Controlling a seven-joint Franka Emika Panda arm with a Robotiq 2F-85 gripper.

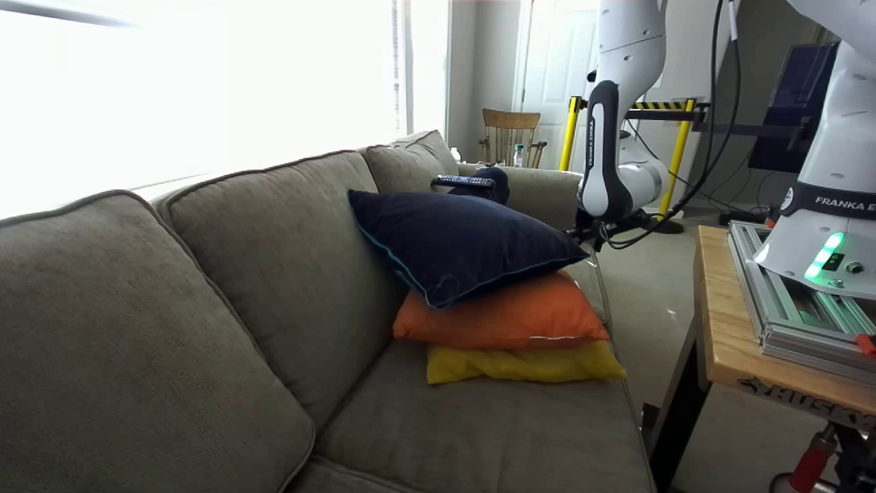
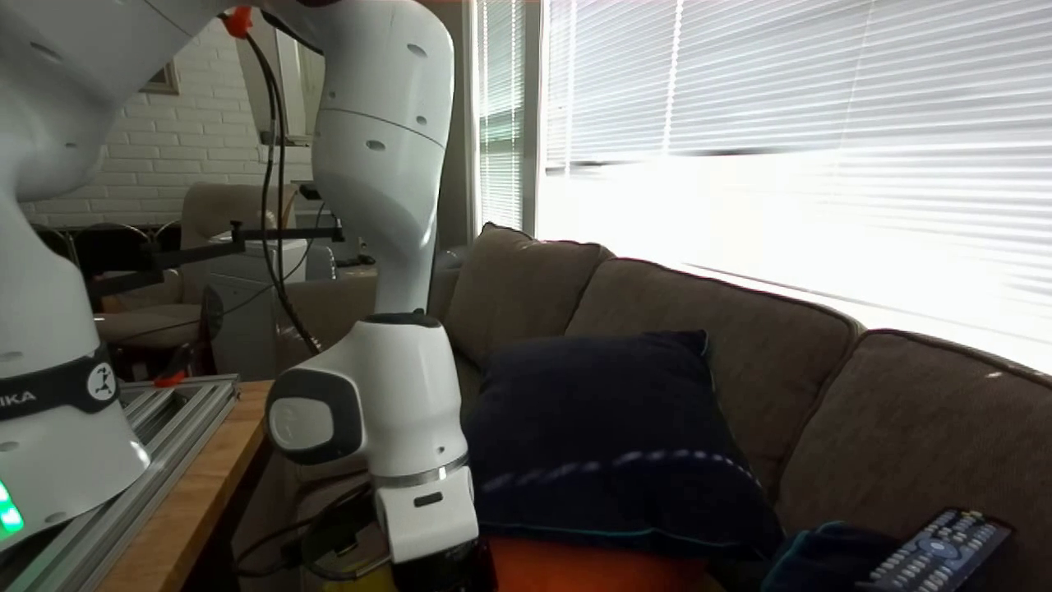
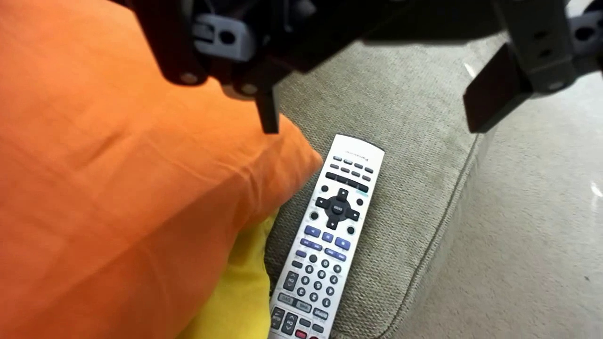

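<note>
In the wrist view my gripper is open, its two fingers wide apart with nothing held between them. A white remote point(image 3: 328, 243) with dark and blue buttons lies face up on the couch seat point(image 3: 404, 186), below the fingers in the picture, its top end nearest the gap. The orange pillow point(image 3: 124, 186) comes close to the remote's left side, with the yellow pillow point(image 3: 240, 294) showing under it. In exterior view 1 the dark blue pillow point(image 1: 468, 242) hides the white remote and most of the gripper.
A second, dark remote point(image 1: 466, 181) rests on a dark object beyond the pillow stack. Couch back cushions point(image 1: 279, 238) line one side. The wooden table point(image 1: 739, 329) bearing the arm's base stands across a strip of floor. Seat space right of the white remote is clear.
</note>
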